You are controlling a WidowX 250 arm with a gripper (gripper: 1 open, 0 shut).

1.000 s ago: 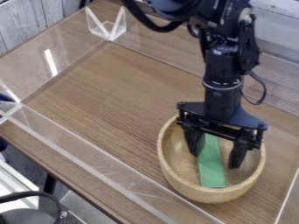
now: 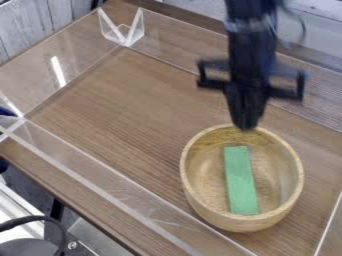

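A wooden bowl [image 2: 279, 187] sits at the lower right of the table, with a green rectangular bar [image 2: 241, 185] lying lengthwise inside it. My black gripper [image 2: 241, 105] hangs above and behind the bowl, blurred. Whether its fingers are open or shut is unclear; the green bar is visibly down in the bowl, apart from it.
The wooden tabletop [image 2: 107, 100] is clear left of the bowl. A clear, V-shaped plastic piece [image 2: 122, 28] stands at the back left. Clear edging runs along the left and front, with black hardware at the bottom left corner.
My gripper has risen up out of the bowl over the last second, leaving the green bar inside.
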